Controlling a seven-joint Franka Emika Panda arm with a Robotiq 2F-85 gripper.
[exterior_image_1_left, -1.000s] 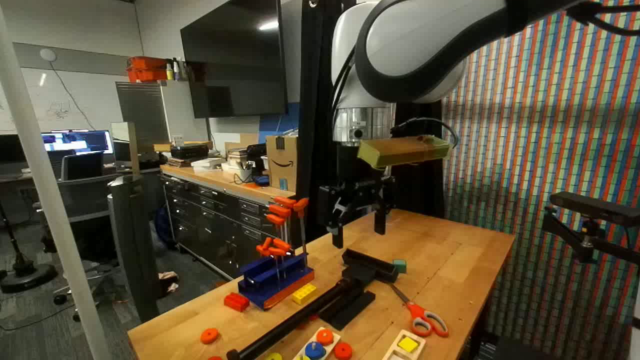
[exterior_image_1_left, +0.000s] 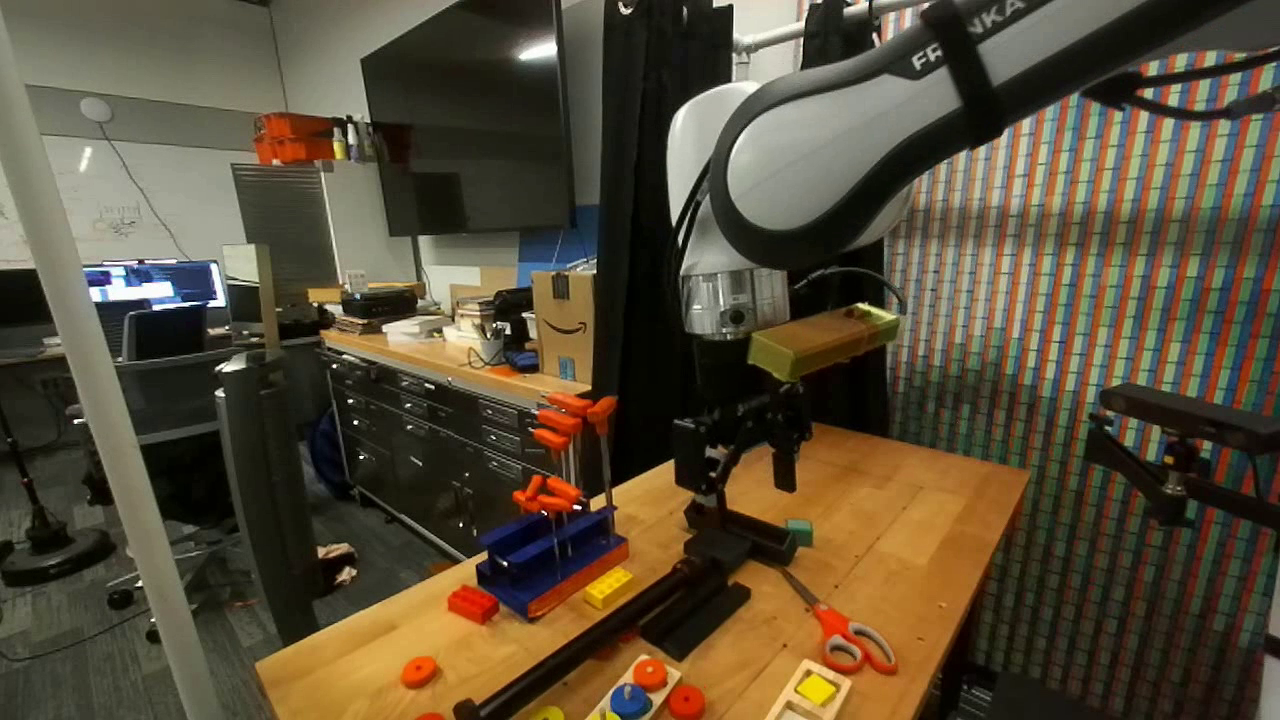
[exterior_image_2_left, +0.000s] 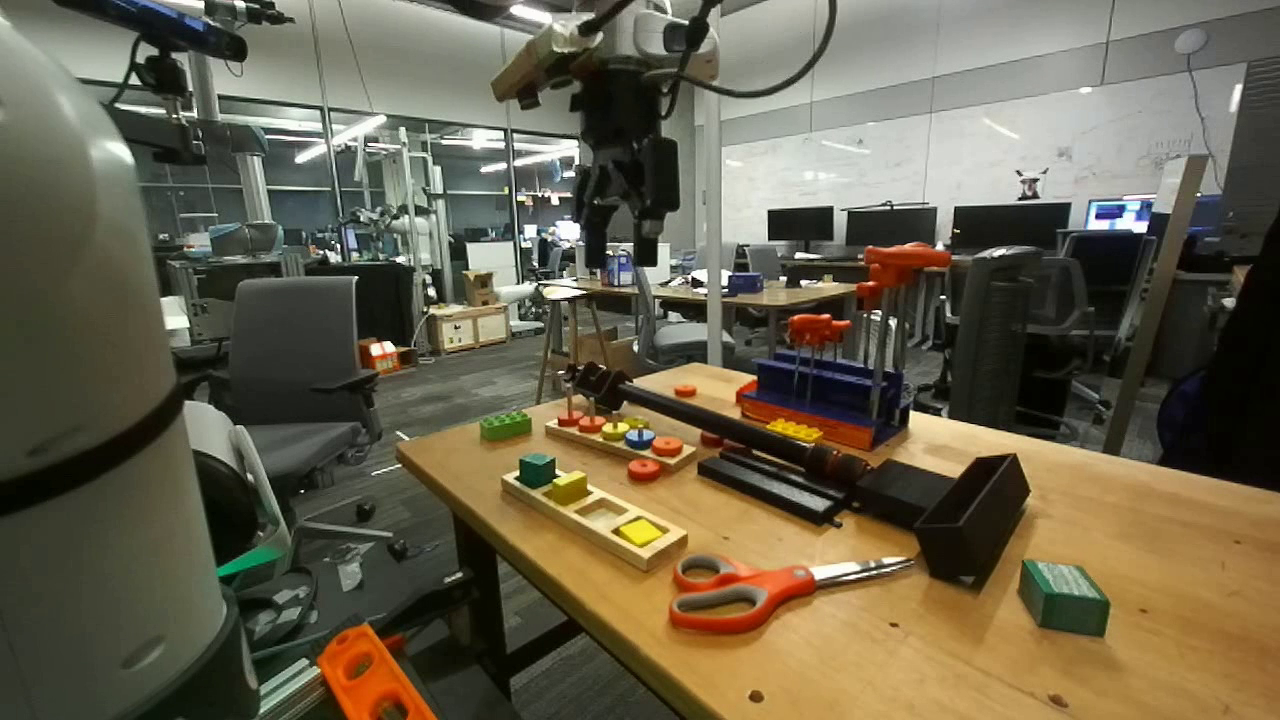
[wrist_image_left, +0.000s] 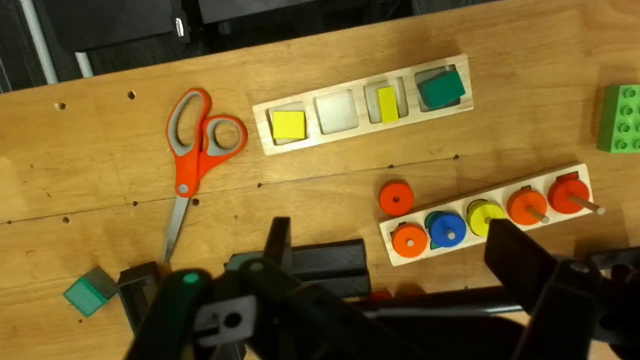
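My gripper is open and empty, its fingers wide apart in the wrist view, and it hangs above the wooden table. A wooden tray with square recesses (wrist_image_left: 364, 133) lies below it; yellow blocks (wrist_image_left: 289, 125) and a tilted green block (wrist_image_left: 442, 89) sit in its recesses, one recess being empty. A peg board (wrist_image_left: 393, 256) carries orange, yellow, red and blue (wrist_image_left: 447, 230) rings. One orange ring (wrist_image_left: 396, 198) lies loose beside it. Another green block (exterior_image_2_left: 1064, 596) rests near a black open box (exterior_image_2_left: 974, 518).
Orange-handled scissors (exterior_image_2_left: 744, 599) lie closed near the table edge. A blue rack (exterior_image_1_left: 552, 560) holds upright orange-handled tools. A long black bar (exterior_image_1_left: 600, 636) crosses the table. Green (wrist_image_left: 621, 119), red (exterior_image_1_left: 473, 604) and yellow (exterior_image_1_left: 608, 587) toy bricks lie around. Bare wood shows at the table's far end.
In exterior view 1 my open gripper has moved lower and somewhat to the right, and its tilt has changed. The things on the table look unmoved.
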